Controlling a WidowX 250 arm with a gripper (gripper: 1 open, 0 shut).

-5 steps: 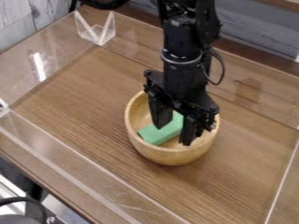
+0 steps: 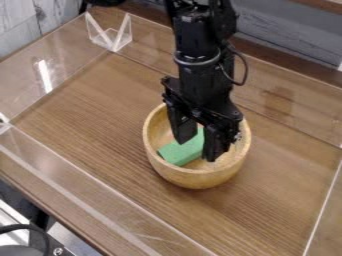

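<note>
A black robot arm reaches down from the top centre, its gripper (image 2: 203,132) inside or just above a round tan bowl (image 2: 194,175) on the wooden table (image 2: 80,130). A green block (image 2: 178,150) lies in the bowl, partly hidden behind the gripper. Whether the fingers are open or shut, or touch the block, is hard to see.
A clear plastic holder (image 2: 110,30) stands at the back left. The table is mostly free left and right of the bowl. Cables show at the lower left beyond the table's edge.
The arm and gripper have shifted slightly left and toward the back, covering a little more of the block. The bowl looks nearly unchanged.
</note>
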